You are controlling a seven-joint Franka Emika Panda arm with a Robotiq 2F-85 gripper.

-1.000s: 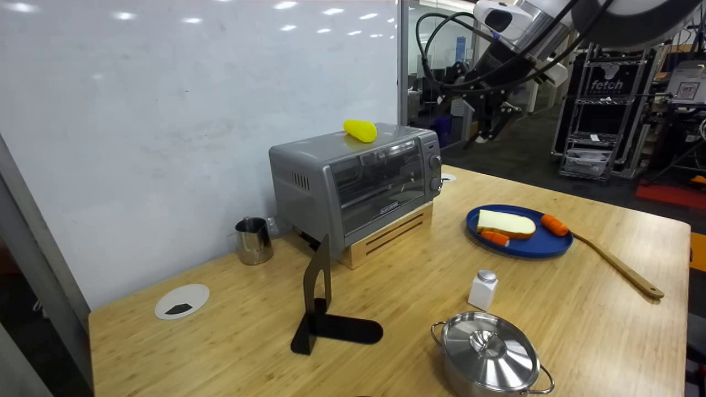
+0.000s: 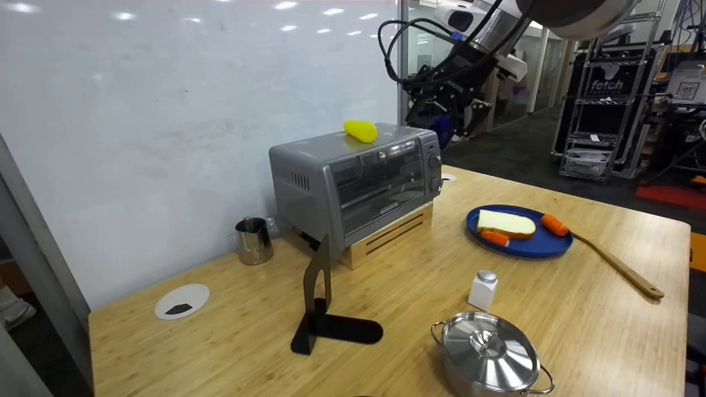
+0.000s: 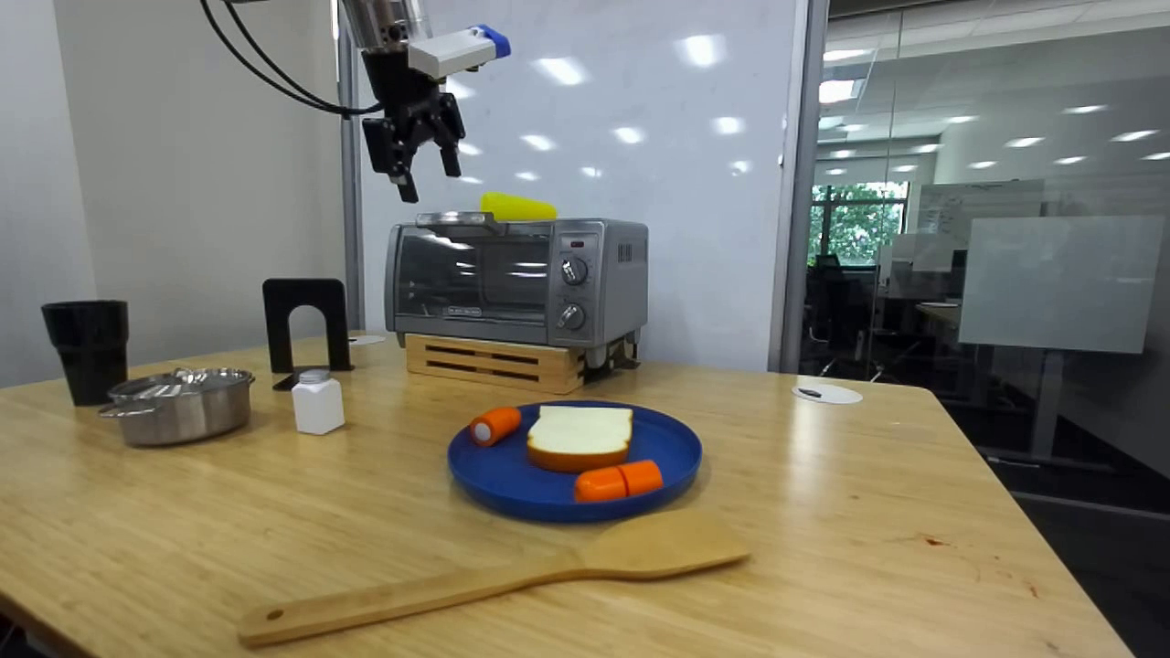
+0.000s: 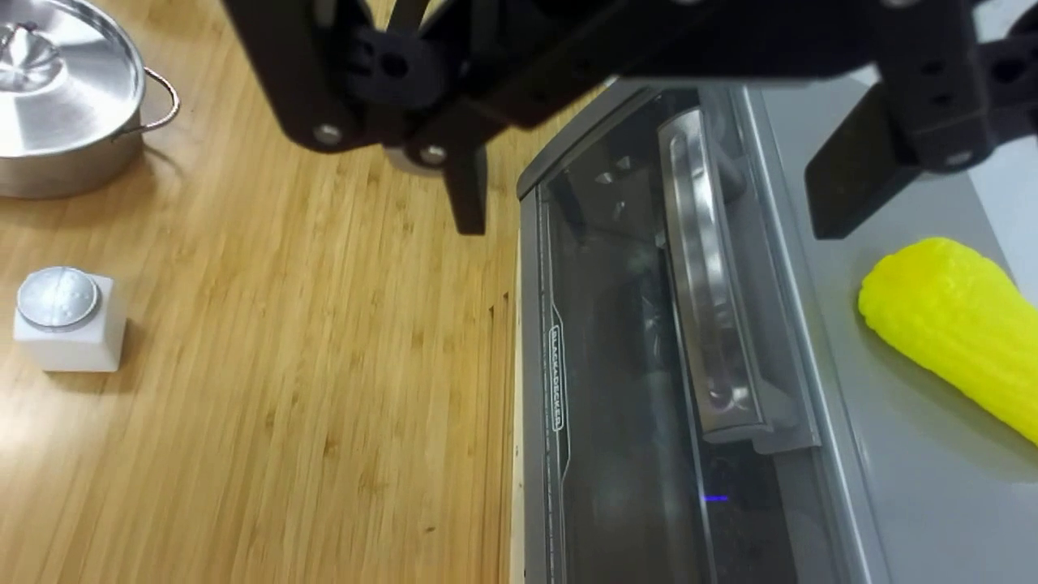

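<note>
My gripper point(image 3: 430, 180) hangs open above the front of the toaster oven, with nothing between its fingers. In the wrist view its two fingertips stand wide apart, and the oven's metal door handle point(image 4: 702, 272) shows below and between them. The grey toaster oven point(image 2: 301, 155) has its glass door shut and rests on a wooden stand point(image 2: 390, 232). On its top lies a yellow corn-like toy point(image 2: 360, 130), to the right of the gripper in the wrist view and not touched by it.
A blue plate point(image 3: 515, 499) holds a bread slice point(image 3: 581, 429) and orange carrot pieces. Near it lie a wooden spatula point(image 3: 658, 545), white shaker point(image 2: 483, 291) and lidded pot point(image 2: 491, 350). A black stand point(image 2: 347, 328) and metal pitcher point(image 2: 254, 241) stand left of the oven.
In exterior view 1 the arm has moved left, bringing my gripper nearer the oven. The oven, the yellow toy and the things on the table have stayed put.
</note>
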